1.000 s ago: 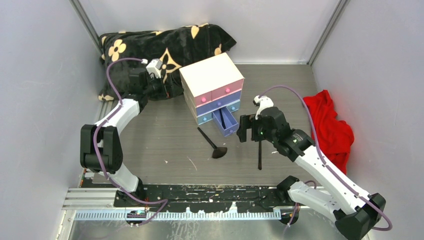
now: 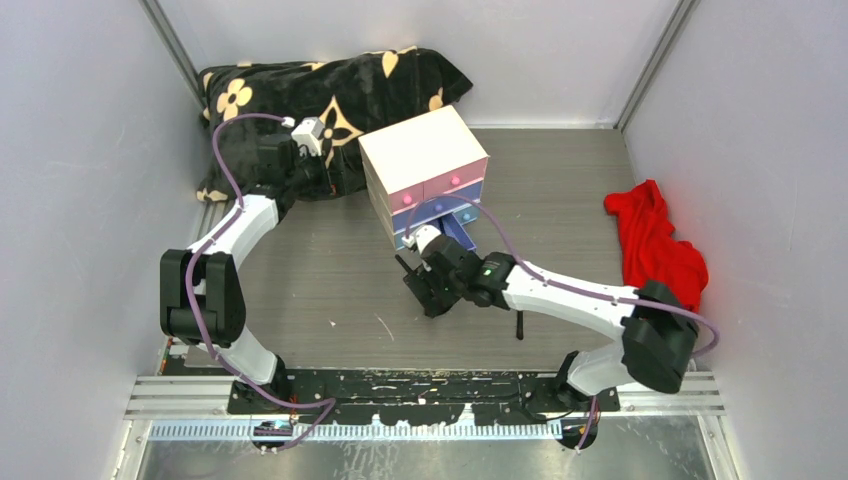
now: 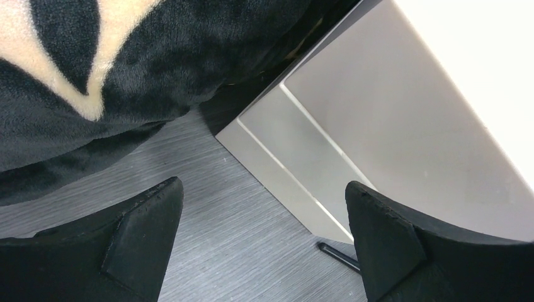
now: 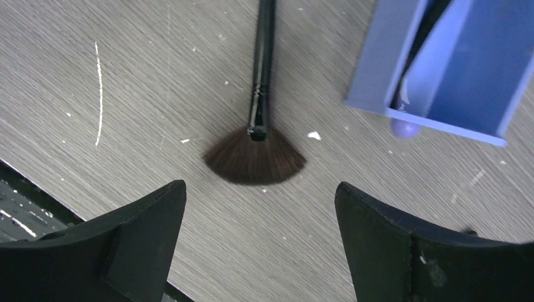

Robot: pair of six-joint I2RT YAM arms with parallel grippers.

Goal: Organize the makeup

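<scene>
A black fan brush point(image 4: 255, 157) lies on the table, its head below and between the spread fingers of my open right gripper; in the top view that gripper point(image 2: 425, 290) covers the brush head. A small blue drawer point(image 4: 475, 63) of the cabinet point(image 2: 420, 150) is pulled out, with a dark handle lying inside. A second black stick point(image 2: 519, 325) lies to the right on the table. My left gripper is open, empty, beside the cabinet's left side.
A patterned black cushion point(image 2: 270, 90) lies at the back left, touching the cabinet. A red cloth point(image 2: 655, 250) lies on the right. The table point(image 2: 320, 300) is mostly clear at front left and back right.
My right gripper has swung leftward and down, from right of the open drawer to over the fan brush. The left arm has not moved.
</scene>
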